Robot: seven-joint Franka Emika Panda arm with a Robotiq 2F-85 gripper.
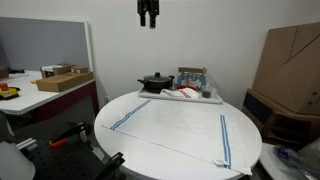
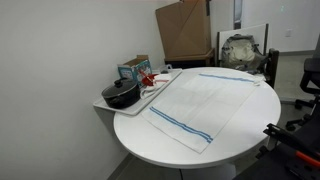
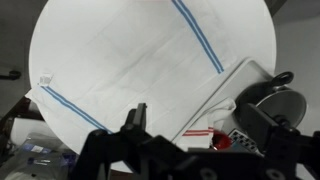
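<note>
High above the round white table (image 1: 110,125), my gripper (image 1: 148,26) points down with its fingers apart and nothing between them. In the wrist view the open gripper frames part of the table and tray far below. A white towel with blue stripes (image 1: 170,122) lies spread flat on the table. A black lidded pot (image 2: 121,95) sits at one end of a white tray (image 2: 146,103) at the table's far edge. Behind it on the tray are a red-striped white cloth (image 3: 199,132) and other small items.
A colourful box (image 1: 191,77) stands by the tray. Shelves with cardboard boxes (image 1: 65,80) are at the left, and large brown cardboard (image 1: 289,65) rises at the right. A wall stands close behind the table. The towel's surface is bare.
</note>
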